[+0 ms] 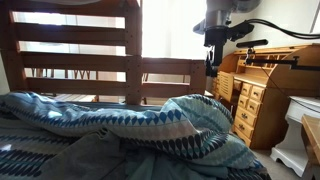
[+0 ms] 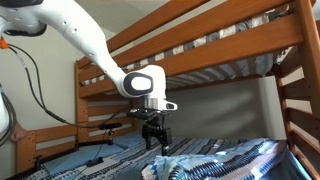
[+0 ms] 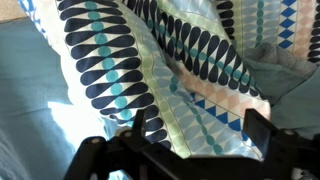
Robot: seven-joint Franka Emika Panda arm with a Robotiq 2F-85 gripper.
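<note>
A patterned blue and white blanket (image 1: 150, 125) lies bunched across the bed, with its thickest fold at the right end. In the wrist view the blanket (image 3: 115, 60) fills most of the picture, showing dark leaf shapes, teal dots and peach patches. My gripper (image 1: 211, 68) hangs above the right end of that fold, pointing down and apart from it. From the other side the gripper (image 2: 162, 150) appears over the raised heap of the blanket (image 2: 215, 162). Its two dark fingers (image 3: 258, 130) stand wide apart at the bottom of the wrist view, with nothing held between them.
Wooden bed rails (image 1: 75, 62) run behind the blanket, and an upper bunk (image 2: 200, 45) spans above the arm. A wooden desk (image 1: 250, 100) with drawers stands to the right, beside a white piece of furniture (image 1: 295, 135). Plain grey-blue sheet (image 3: 40, 110) shows left of the fold.
</note>
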